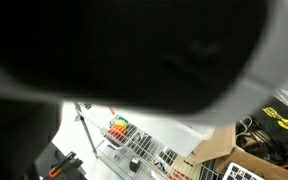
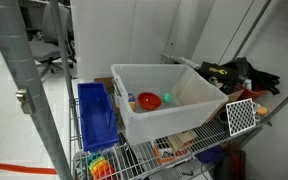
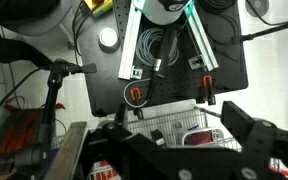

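Observation:
In the wrist view, dark parts of my gripper fill the lower edge; I cannot make out how its fingers stand or whether anything is between them. Inside a large whitish plastic bin (image 2: 169, 125) in the second exterior view are a red bowl (image 2: 149, 101), a small green item (image 2: 167, 98) and a pale item at the left. A blurred black and white arm part (image 1: 134, 50) covers most of the first exterior view. No gripper shows in the second exterior view.
Left of the bin lies a blue tray (image 2: 97, 117) on a wire shelf, with a multicoloured object (image 2: 101, 166) in front. A white gridded panel (image 2: 241, 116) and dark cloth items (image 2: 219, 73) are on the right. The wrist view shows a black mounting plate (image 3: 189, 80) with cables.

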